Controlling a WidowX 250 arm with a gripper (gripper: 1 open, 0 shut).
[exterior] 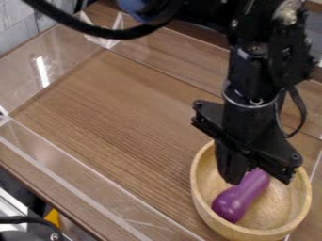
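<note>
A purple eggplant [236,200] lies in a tan bowl [287,212] at the lower right. My gripper [246,160] hangs just over the bowl's back part, its fingertips above the eggplant's upper end and partly hiding it. The gripper looks shut, with nothing visible between its fingers.
A wooden floor of the work area [113,113] is clear to the left and behind, edged by clear raised borders at the left. A cable loops across the top.
</note>
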